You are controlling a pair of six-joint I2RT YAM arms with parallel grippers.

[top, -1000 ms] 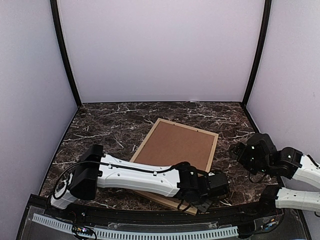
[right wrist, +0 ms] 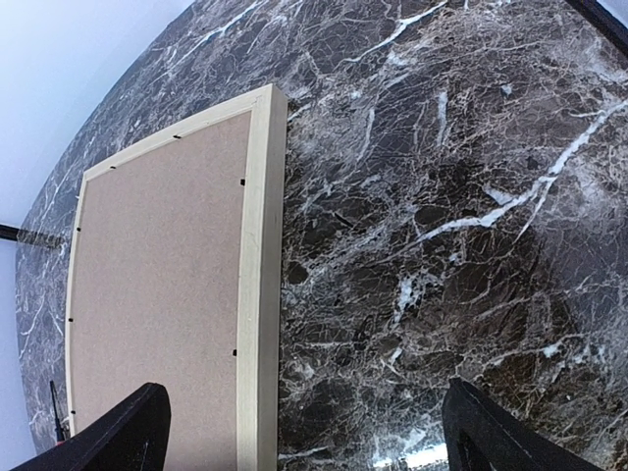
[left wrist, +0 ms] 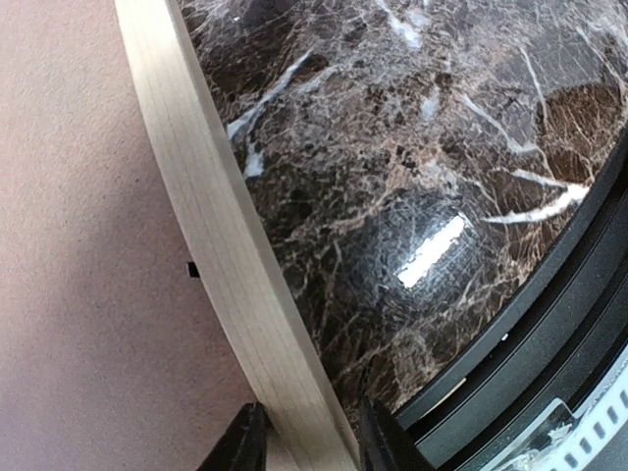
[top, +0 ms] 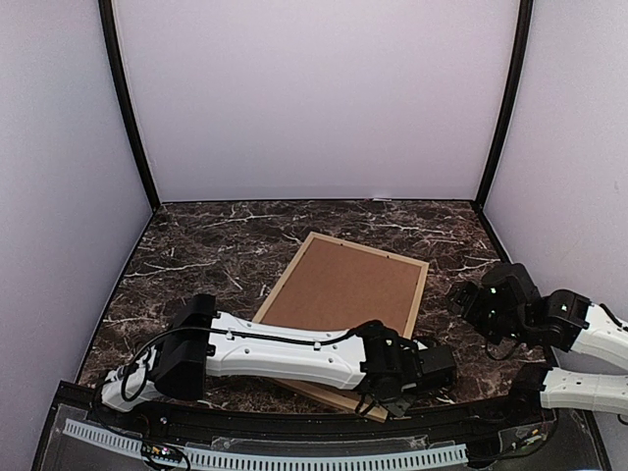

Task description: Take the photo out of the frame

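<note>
Face down on the dark marble table lies a photo frame with a pale wooden border (top: 419, 294) and a brown backing board (top: 348, 285). Small dark tabs show along the border's inner edge, such as one tab (left wrist: 192, 269) in the left wrist view. My left gripper is partly open over the border near the frame's front right corner, one fingertip on each side of the wood; contact cannot be made out. My right gripper stands wide open and empty, to the right of the frame. The photo itself is hidden.
The left arm (top: 285, 348) crosses over the front part of the frame and hides it in the top view. A black rail (top: 294, 417) runs along the table's front edge. Bare marble (right wrist: 442, 245) lies right of the frame.
The frame and the right arm look unmoved.
</note>
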